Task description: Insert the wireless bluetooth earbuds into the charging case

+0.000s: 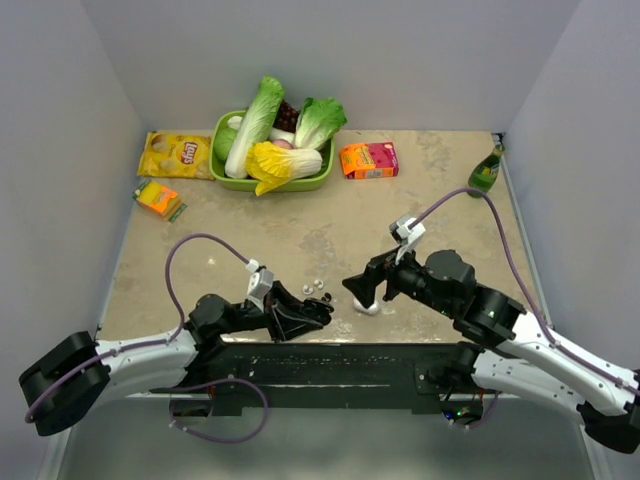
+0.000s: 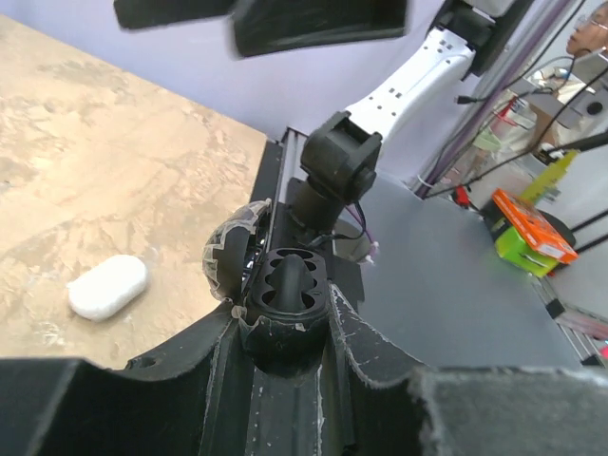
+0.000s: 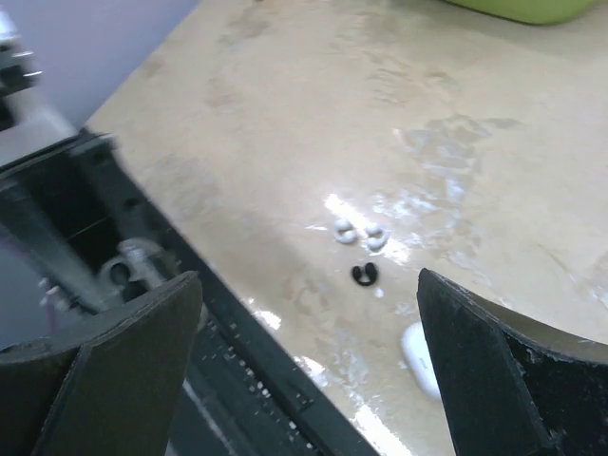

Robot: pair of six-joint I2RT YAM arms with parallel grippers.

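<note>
In the left wrist view a black charging case (image 2: 285, 328) sits between the fingers of my left gripper, its lid (image 2: 233, 252) standing open. Dark slots show on the case's inner face; whether an earbud sits in them I cannot tell. My right gripper is open, its fingers spread with only table seen between them. On the table lie two white earbuds (image 3: 359, 235) and a small black earbud piece (image 3: 365, 275). Beside them rests a closed white case (image 3: 420, 356). From above, my right gripper (image 1: 367, 290) stands just right of the left one (image 1: 318, 312).
A green basket of vegetables (image 1: 222, 183) stands at the back, with a chip bag (image 1: 175, 156) and boxes, one being a red-orange box (image 1: 368, 160). A green bottle (image 1: 485, 172) is at the back right. The table's middle is clear.
</note>
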